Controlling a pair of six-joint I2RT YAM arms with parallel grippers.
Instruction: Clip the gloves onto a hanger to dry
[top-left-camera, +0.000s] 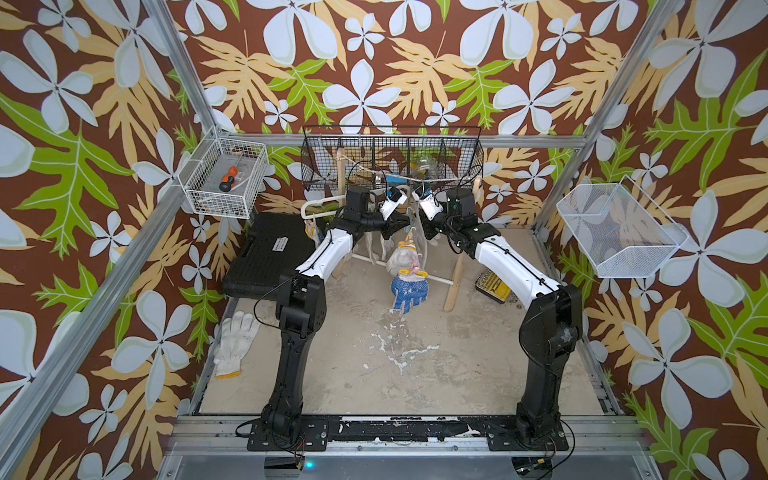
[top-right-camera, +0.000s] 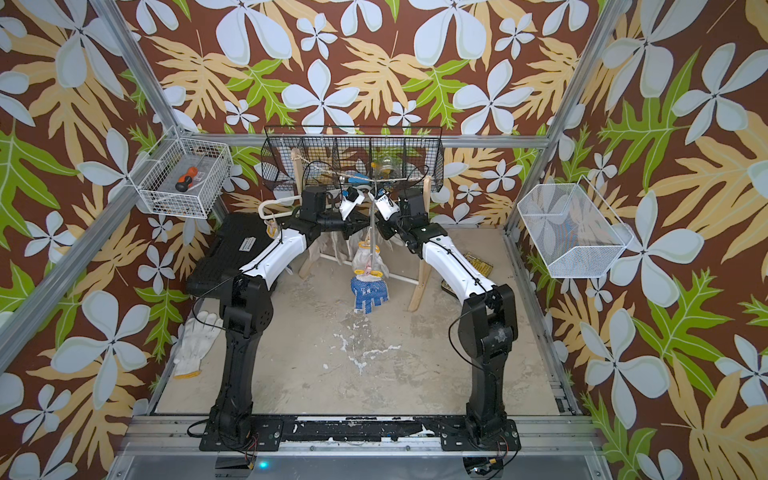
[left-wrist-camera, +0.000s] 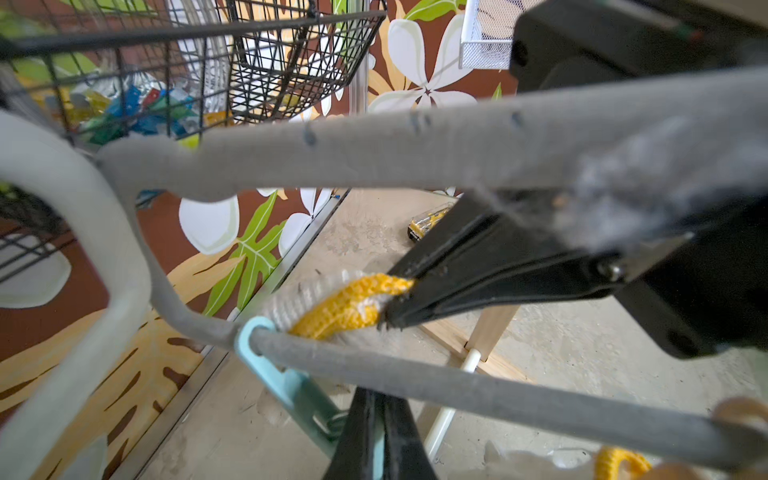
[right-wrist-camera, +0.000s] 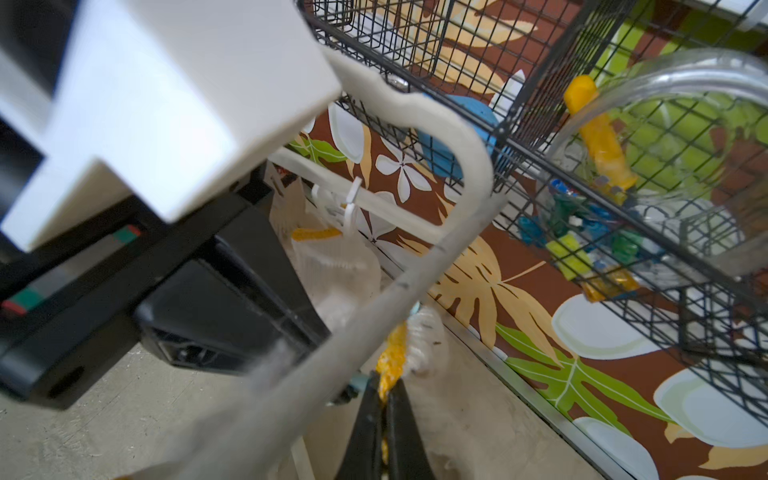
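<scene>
Both grippers meet at the hanger on the middle rack. In the left wrist view, a grey hanger bar (left-wrist-camera: 480, 388) carries a pale teal clip (left-wrist-camera: 272, 372) beside a yellow glove cuff (left-wrist-camera: 336, 308). My left gripper is shut below the bar by the clip. My right gripper is shut on a yellow glove cuff (right-wrist-camera: 391, 356) under the hanger. A blue-and-white glove (top-left-camera: 409, 292) hangs low in the centre, more gloves behind it. Another white glove (top-left-camera: 236, 340) lies at the left of the floor.
A black wire basket (top-left-camera: 392, 140) hangs at the back. White baskets (top-left-camera: 224, 204) hang at either side. A black case (top-left-camera: 260, 248) lies at back left, a yellow-labelled box (top-left-camera: 493, 286) at right. The front floor is mostly clear.
</scene>
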